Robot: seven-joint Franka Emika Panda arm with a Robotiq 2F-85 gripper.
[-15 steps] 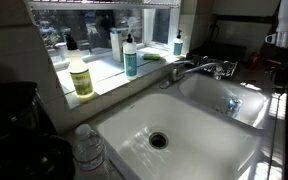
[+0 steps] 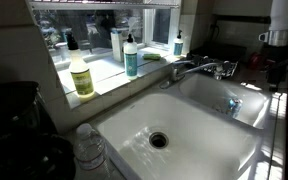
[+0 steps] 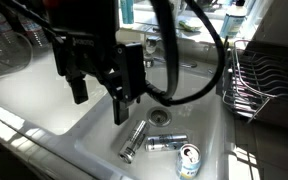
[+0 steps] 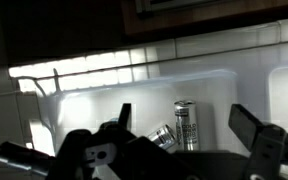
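Note:
My gripper [image 3: 101, 101] is open above the sink, its fingers apart with nothing between them. In the wrist view, the gripper looks down on a silver can [image 4: 187, 122] lying lengthwise between the fingers' lines of sight, clear of both. A second silver can [image 4: 162, 137] lies slanted to its left, partly covered by a finger. Exterior view 2 shows two slim silver cylinders, one slanted [image 3: 132, 142] and one lying sideways [image 3: 166, 142], by the drain [image 3: 159, 117]. Close by is a white and blue can [image 3: 189, 158].
An empty basin [image 2: 134, 120] lies beside the one with the cans. Soap bottles [image 2: 80, 70] line the window ledge, with a faucet [image 2: 189, 70] behind the sink. A dish rack [image 3: 259, 80] stands to the right in exterior view 2. A clear bottle [image 2: 88, 148] is on the counter.
At the right edge of exterior view 1, the arm has shifted slightly to the left. Bottles and sink contents look the same.

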